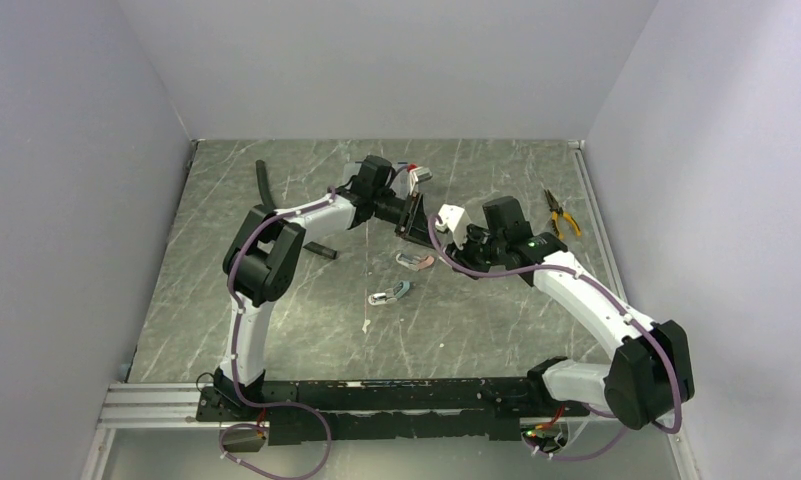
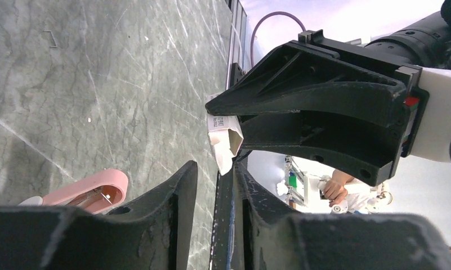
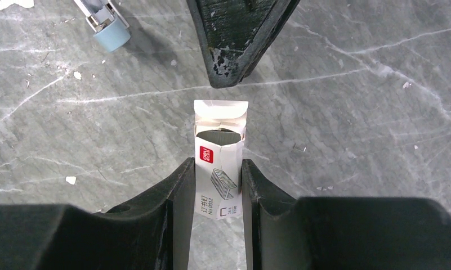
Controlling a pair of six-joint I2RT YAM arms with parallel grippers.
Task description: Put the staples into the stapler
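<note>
Pinched between the fingers of my right gripper is a small white staple box (image 3: 217, 191), its top flap raised and its upper end open over a dark inside. The left wrist view shows the same box from the side, with a torn flap hanging. My left gripper stands part open beside it, nothing held between its fingertips. In the right wrist view, a dark left finger (image 3: 234, 50) is just above the box, apart from it. A pink stapler (image 2: 110, 188) and a blue-grey stapler (image 1: 391, 294) lie on the table.
Loose staples (image 2: 52, 39) and paper scraps (image 1: 366, 325) are scattered on the grey marbled table. Yellow-handled pliers (image 1: 561, 214) lie at the right, and a black bar (image 1: 264, 185) at the back left. The front of the table is mostly clear.
</note>
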